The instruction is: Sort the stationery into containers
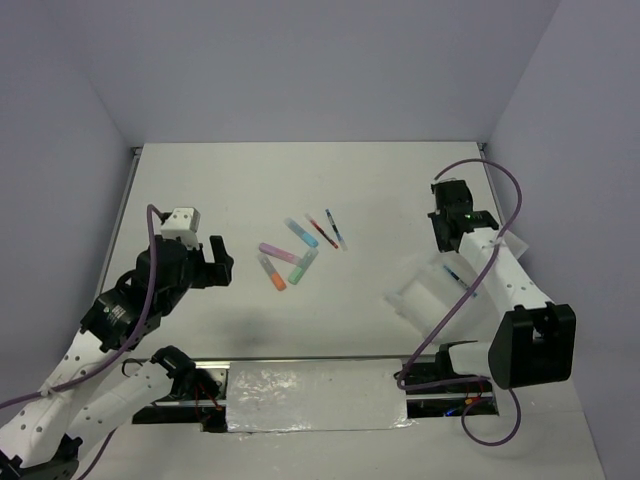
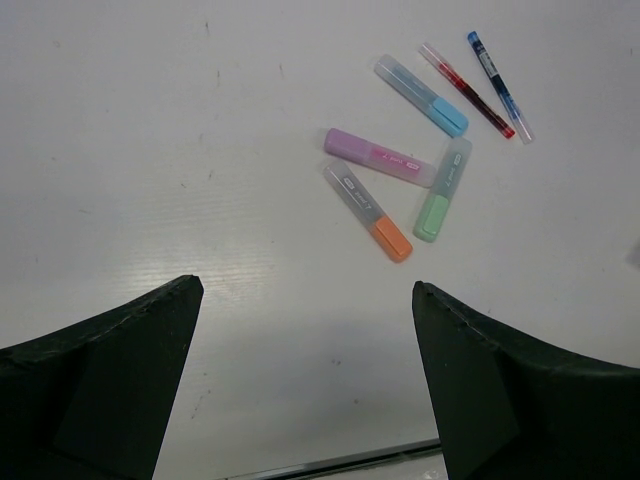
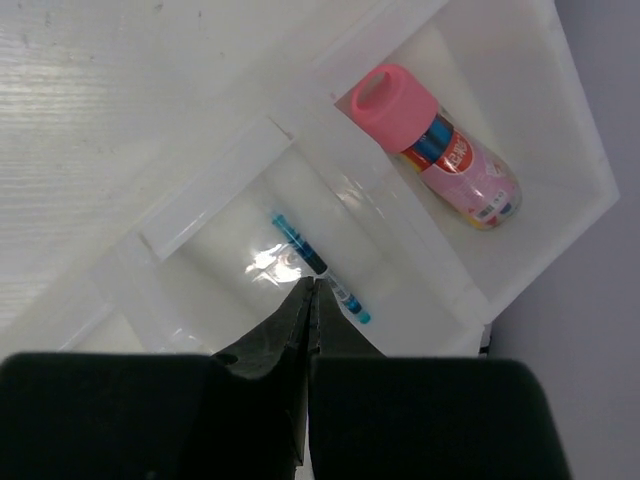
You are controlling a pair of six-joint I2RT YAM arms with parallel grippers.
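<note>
On the open table lies the blue gel pen [image 2: 500, 87], beside a red pen [image 2: 467, 90]. Close by are a blue highlighter [image 2: 422, 95], a purple one [image 2: 380, 156], a green one [image 2: 443, 190] and an orange one [image 2: 368, 211]. Over the white divided container [image 3: 205, 190] at the right, my right gripper is shut with nothing between its fingertips. One compartment holds a teal pen [image 3: 308, 252], another a pink-capped bottle [image 3: 440, 150]. Well to the left of the pens, my left gripper stands open and empty.
A wall [image 1: 570, 150] rises close to the container on the right. The left third of the table [image 1: 215, 180] is bare. In the top view, the right arm covers much of the container.
</note>
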